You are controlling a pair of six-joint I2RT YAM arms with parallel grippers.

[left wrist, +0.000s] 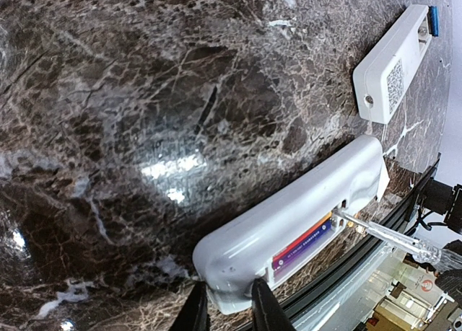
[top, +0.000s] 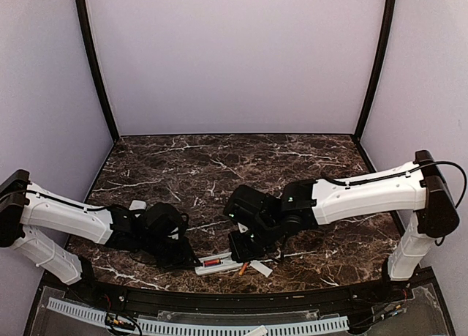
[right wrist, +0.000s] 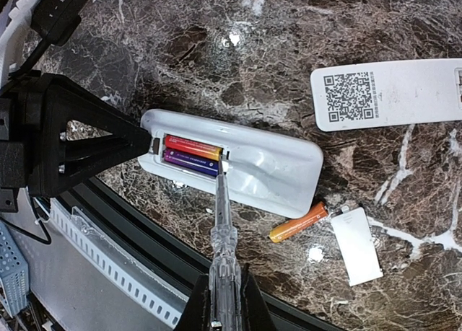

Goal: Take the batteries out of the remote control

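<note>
The white remote control [right wrist: 271,165] lies back up with its compartment uncovered. A red-orange battery [right wrist: 192,145] and a purple one [right wrist: 189,162] appear to lie side by side in it. My left gripper is shut on the remote's end. Shut around a clear screwdriver [right wrist: 224,241], my right gripper points the tool's tip at the batteries' inner end; whether it touches them is hard to tell. A loose orange battery [right wrist: 298,223] rests on the table beside the remote, next to the white battery cover [right wrist: 356,246].
A white device with a printed code [right wrist: 393,93] lies on the marble table behind the remote. Close in front runs the dark table edge [top: 219,296] with a perforated rail. The rear of the table [top: 234,157] is otherwise clear.
</note>
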